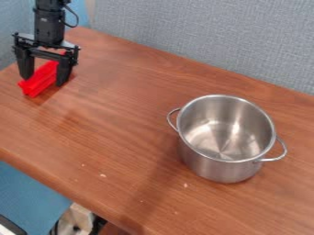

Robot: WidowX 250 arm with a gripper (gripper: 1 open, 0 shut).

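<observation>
My black gripper (44, 66) is low at the far left of the table, its two fingers apart on either side of a red oblong object (39, 83), which lies on the wood partly hidden by the gripper. Whether the fingers touch it I cannot tell. On the right half stands a steel pot (226, 167) with two side handles, upright and with nothing visible inside.
The wooden table (135, 110) is clear between the gripper and the pot. A grey textured wall (208, 41) runs along the back. The table's front left edge drops away to a blue surface (25, 193).
</observation>
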